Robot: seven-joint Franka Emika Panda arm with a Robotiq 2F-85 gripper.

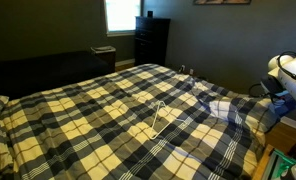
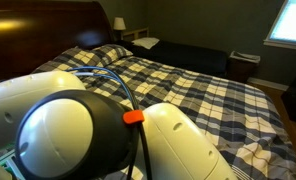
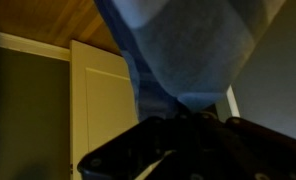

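Observation:
In the wrist view a blue-and-pale cloth (image 3: 193, 50) fills the upper middle and narrows down to the dark gripper. My gripper is shut on this cloth, though the fingertips are dim and partly covered. Exterior view 1 has the arm at the right edge, with the gripper (image 1: 275, 86) off the bed's right side. A white clothes hanger (image 1: 155, 131) lies on the plaid bedspread (image 1: 88, 125), well away from the gripper. The arm's large white body hides much of the near bed in exterior view 2, and the gripper cannot be seen there.
The bed takes up most of the floor, its bedspread rumpled towards the right. A dark dresser (image 1: 151, 40) stands at the back, and a lamp (image 2: 119, 24) is at the far left. In the wrist view a pale panel (image 3: 100, 95) stands close by a dark wall.

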